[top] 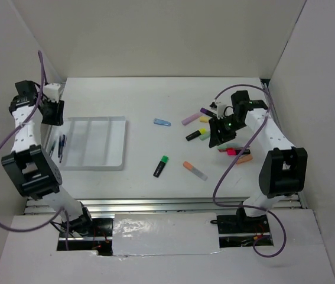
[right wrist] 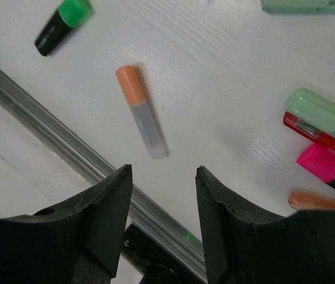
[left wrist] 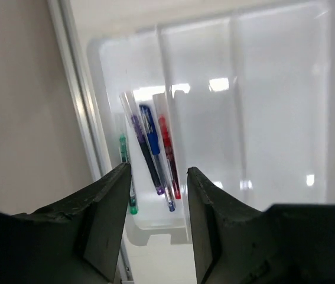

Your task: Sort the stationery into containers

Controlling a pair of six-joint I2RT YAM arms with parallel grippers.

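My left gripper (top: 54,109) is open above the left end of the white divided tray (top: 99,142); in the left wrist view several pens, including a blue pen (left wrist: 151,133) and a red pen (left wrist: 166,139), lie in its left compartment. My right gripper (top: 220,130) is open above the right-hand stationery, nothing between its fingers. Under it the right wrist view shows an orange highlighter (right wrist: 133,89), a black marker with green cap (right wrist: 55,32), a pale green highlighter (right wrist: 315,109), a pink-capped marker (right wrist: 327,165) and a red item (right wrist: 303,127).
A light blue item (top: 162,122) lies mid-table. A purple marker (top: 191,118) and other highlighters cluster at right. The back middle and front left of the table are clear; walls border both sides, with metal rails along the front edge.
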